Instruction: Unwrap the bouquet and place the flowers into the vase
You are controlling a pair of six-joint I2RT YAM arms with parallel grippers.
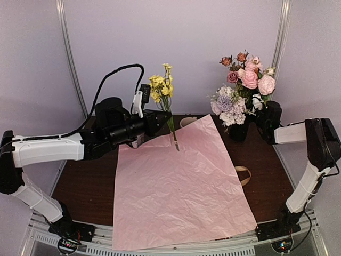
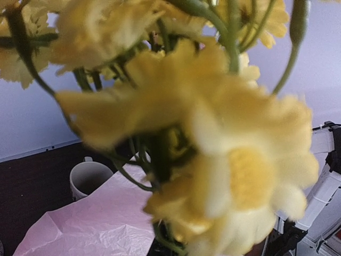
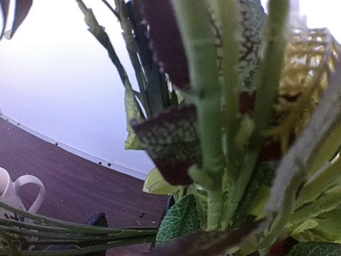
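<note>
Yellow flowers [image 1: 161, 85] stand upright above the table's back, their green stems held where my left gripper [image 1: 167, 118] is shut on them. In the left wrist view the yellow blooms [image 2: 248, 176] fill most of the picture and hide the fingers. A dark vase [image 1: 238, 132] stands at the back right, with pink roses [image 1: 250, 79] and pale lilac and white flowers [image 1: 229, 105] above it. My right gripper [image 1: 258, 113] is beside these flowers, its fingertips hidden among them. Thick green stems [image 3: 210, 117] and leaves cross the right wrist view close up.
A large sheet of pink paper [image 1: 181, 197] covers the middle of the table. Behind its upper edge sits a white mug [image 2: 90, 178]. A tan ribbon loop [image 1: 243, 175] lies at the paper's right edge. Bare dark table [image 1: 266, 186] shows at the right.
</note>
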